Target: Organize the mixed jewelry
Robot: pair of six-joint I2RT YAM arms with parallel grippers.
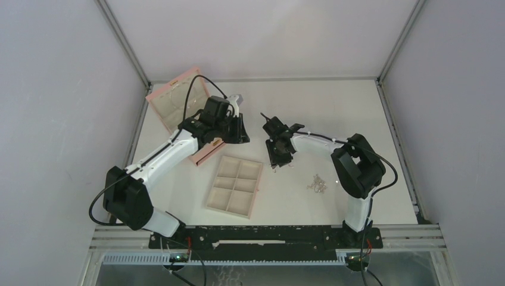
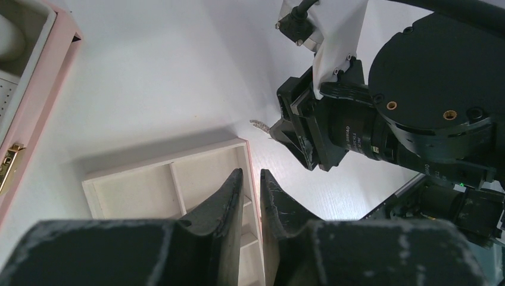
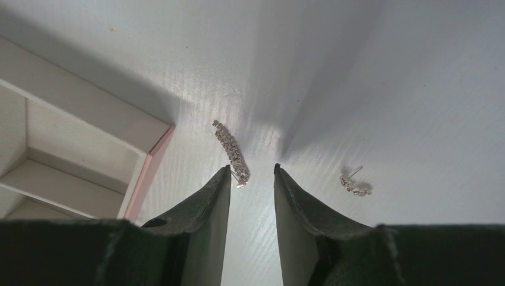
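A slim sparkling earring (image 3: pixel 232 152) lies on the table, its lower end by the left fingertip of my right gripper. That gripper is part open, low over the table, with the slim earring's lower end in its gap. A smaller curved earring (image 3: pixel 356 186) rests to the right of it. In the top view, a tangled pile of jewelry (image 1: pixel 317 183) lies on the right side. The empty divided tray (image 1: pixel 250 195) stands left of the right gripper. My left gripper hovers above the tray's far end, slightly open, nothing visible between its fingers.
An open pink jewelry box (image 1: pixel 206 153) with raised lid (image 1: pixel 178 98) stands behind the left arm. A tiny bright piece (image 1: pixel 337 182) lies right of the pile. The table's back right is clear.
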